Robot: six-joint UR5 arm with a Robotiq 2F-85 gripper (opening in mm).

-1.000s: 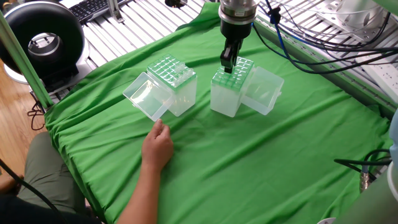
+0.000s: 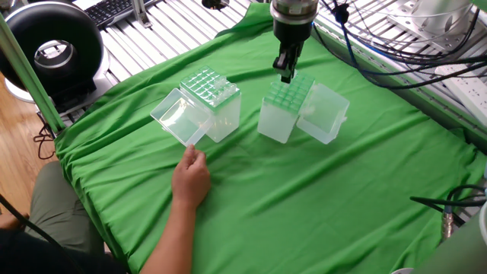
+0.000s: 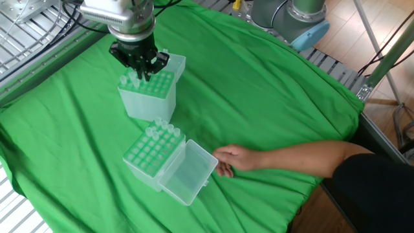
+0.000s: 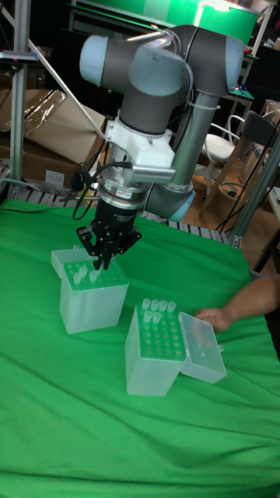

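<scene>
My gripper (image 3: 145,76) points down over one of two clear boxes, the one with a green perforated rack (image 3: 162,81) on top. Its black fingertips stand close together at the rack's surface; whether a tube is between them is hidden. Beside the fingertips, a few clear tubes (image 3: 134,79) stick up from this rack. This box (image 2: 278,122) leans slightly in exterior view 1, its lid (image 2: 325,114) hanging open. A second box (image 4: 149,369) stands apart, also with a green rack; several tubes (image 4: 157,306) stand in it at one end. Its lid (image 3: 189,173) is open too.
A person's hand (image 2: 190,179) rests on the green cloth (image 2: 251,205), close to the second box's open lid. Cables (image 2: 380,57) run behind the arm. The cloth in front of the boxes is bare apart from the person's arm.
My gripper has shifted slightly right and up in exterior view 1. The top of the box beneath it and its lid have shifted slightly right as well, and the box tilts a little. The hand has barely moved.
</scene>
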